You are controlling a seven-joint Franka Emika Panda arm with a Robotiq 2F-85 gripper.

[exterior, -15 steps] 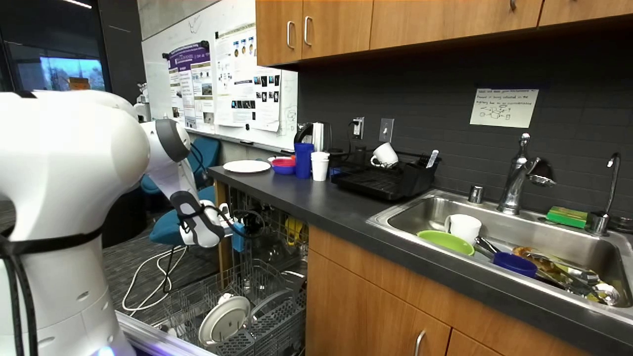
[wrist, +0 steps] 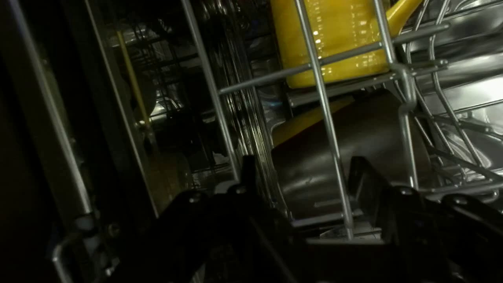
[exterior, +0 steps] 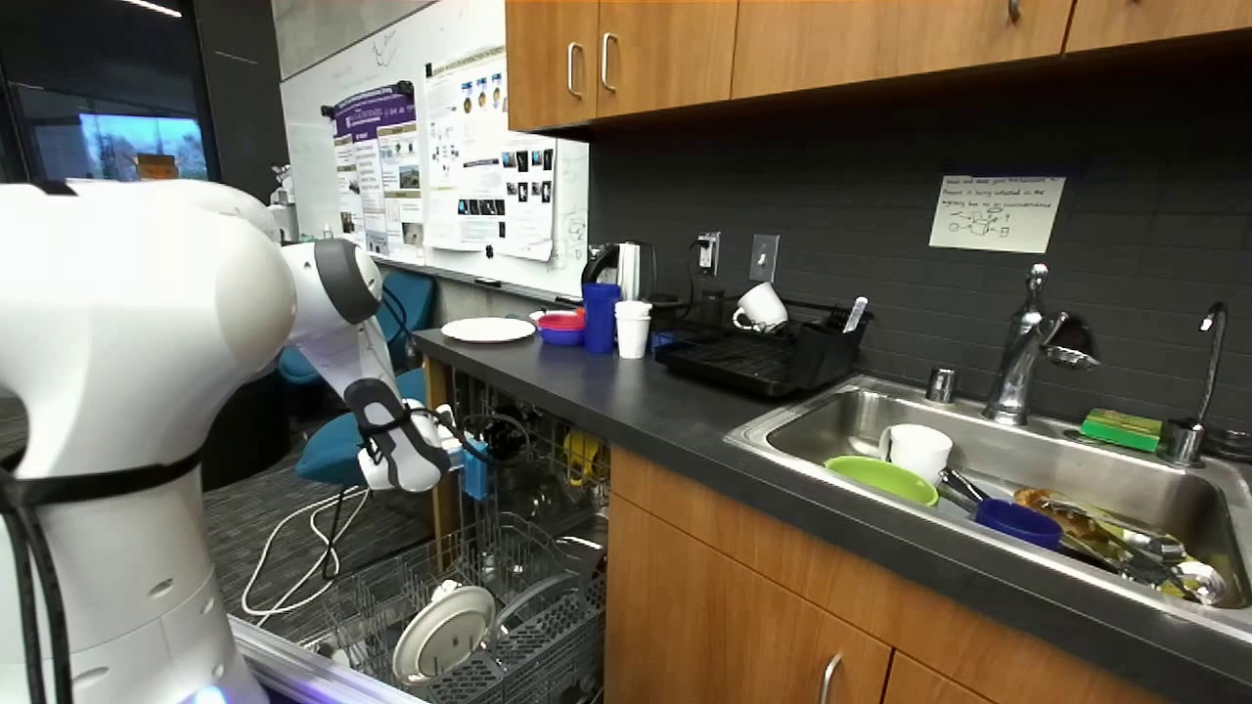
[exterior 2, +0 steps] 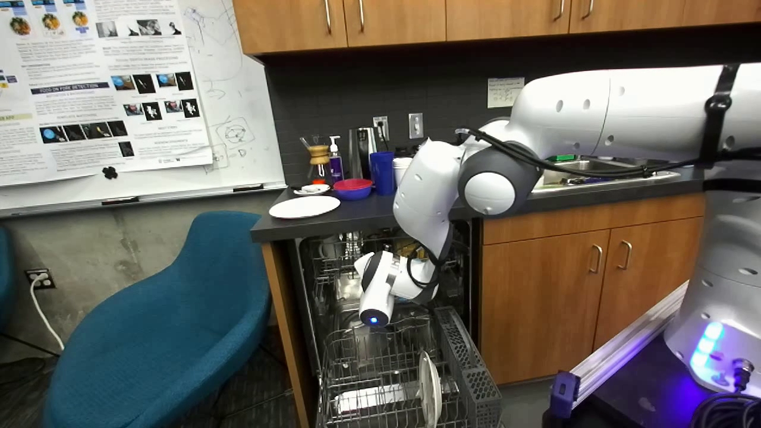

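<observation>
In the wrist view my gripper faces the dishwasher's upper wire rack (wrist: 325, 111). Its dark fingers (wrist: 248, 170) stand apart, and a metal rack wire runs through the space between them; whether they touch it I cannot tell. Beyond the wires are a yellow mug (wrist: 330, 42) and, below it, a dark cup (wrist: 349, 146). Exterior view 2 shows the arm's wrist (exterior 2: 381, 285) above the pulled-out lower rack (exterior 2: 371, 364), hiding the fingers.
A white plate (exterior: 446, 634) stands upright in the lower rack. Above the dishwasher, the counter (exterior: 693, 405) holds another white plate (exterior: 488, 330), bowls and cups. The sink (exterior: 857, 411) contains dishes. A blue chair (exterior 2: 164, 321) stands left of the dishwasher.
The arm's wrist has shifted slightly right and down in exterior view 1. The dishes and racks there look unchanged.
</observation>
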